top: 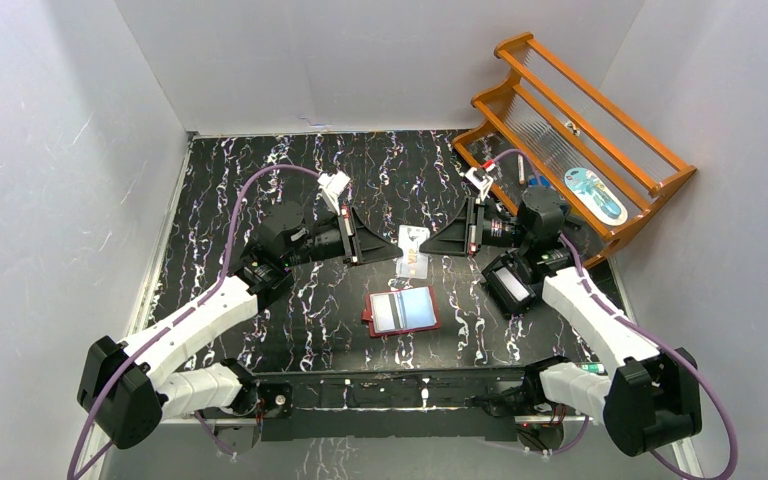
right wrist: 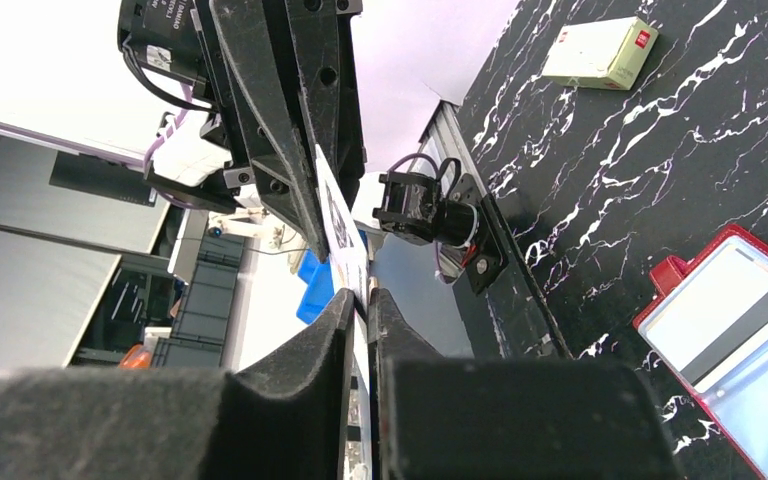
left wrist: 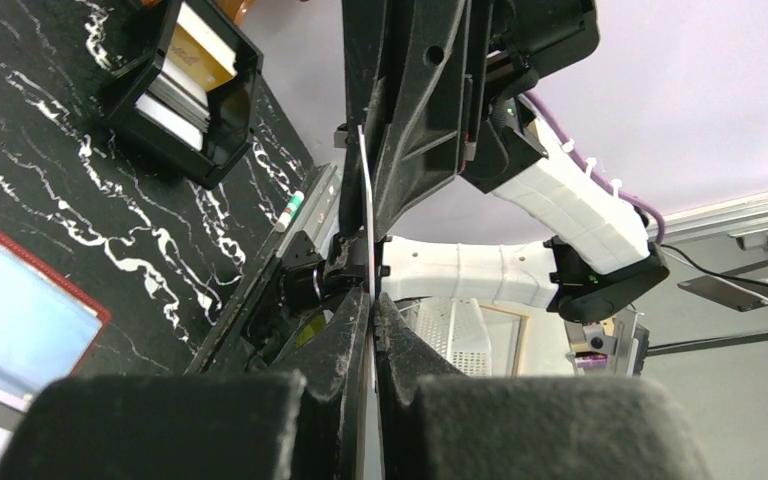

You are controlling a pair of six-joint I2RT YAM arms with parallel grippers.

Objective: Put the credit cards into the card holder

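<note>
A pale credit card (top: pixel 412 254) hangs upright between my two grippers above the table. My left gripper (top: pixel 401 252) is shut on its left side; the left wrist view shows the card (left wrist: pixel 367 210) edge-on, a thin line running into the fingertips. On the opposite side, the right gripper (top: pixel 422 247) has its fingers slightly apart, with the card (right wrist: pixel 345 230) passing through the narrow gap. Below them on the table lies the red card holder (top: pixel 369 303), spread open with clear and blue-white pockets; its red edge (right wrist: pixel 660 290) also shows in the right wrist view.
A black box (top: pixel 509 286) with more cards (left wrist: pixel 200 60) stands on the right. Behind it leans a wooden rack (top: pixel 580 140). The right wrist view shows a small pale box (right wrist: pixel 595 55) on the marble surface. The left half of the table is mostly clear.
</note>
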